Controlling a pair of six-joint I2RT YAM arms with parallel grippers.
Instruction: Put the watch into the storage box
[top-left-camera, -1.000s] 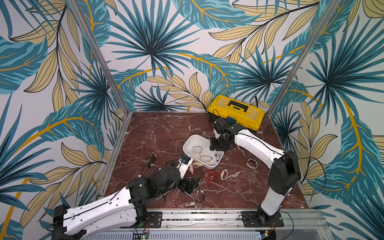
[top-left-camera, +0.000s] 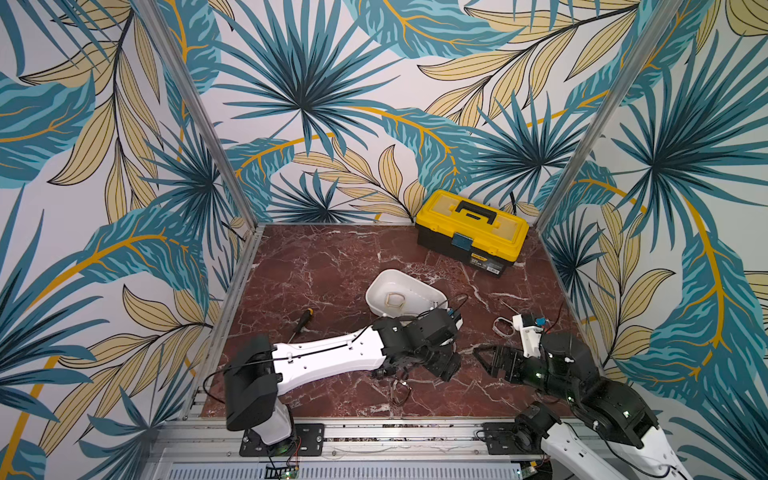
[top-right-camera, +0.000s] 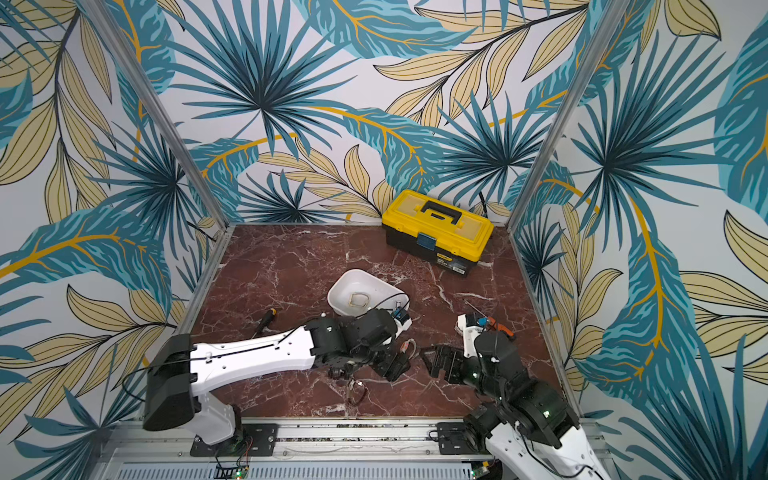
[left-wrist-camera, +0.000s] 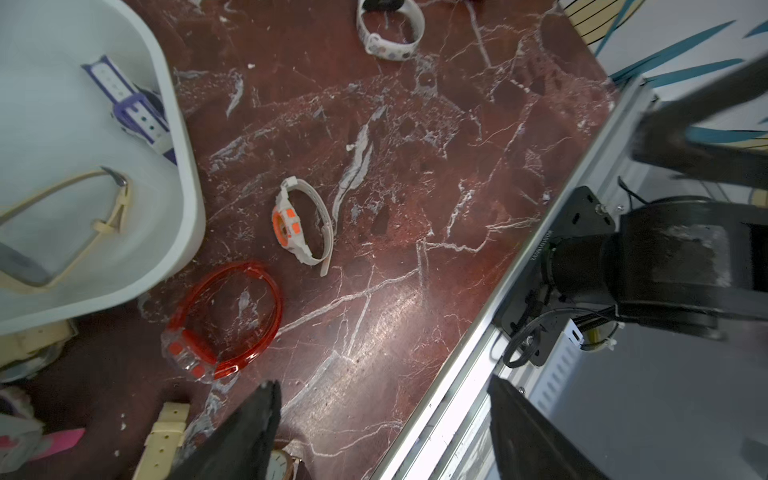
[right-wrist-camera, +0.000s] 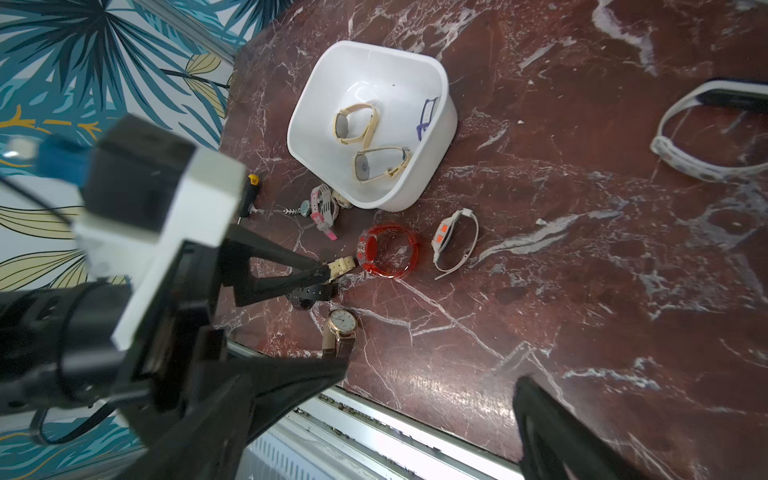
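The white storage box (right-wrist-camera: 372, 72) holds cream watches and a purple-white one (left-wrist-camera: 144, 120). Outside it on the marble lie a red watch (right-wrist-camera: 388, 254), a white-orange watch (left-wrist-camera: 292, 220), a gold-faced watch (right-wrist-camera: 342, 320), a grey-white band (left-wrist-camera: 388, 44) and others. My left gripper (top-left-camera: 440, 356) hangs over the watches just in front of the box, fingers apart with nothing seen between them. My right gripper (top-right-camera: 440, 360) is open to the right of them, above the table, holding nothing.
A yellow-black toolbox (top-left-camera: 472, 224) stands at the back right, a screwdriver (top-left-camera: 302, 320) lies left of the box, and an orange-handled tool (top-right-camera: 502, 328) lies at the right. The back-left table is clear.
My left arm has reached rightward across the front of the box. My right arm has pulled back from the box toward the right front.
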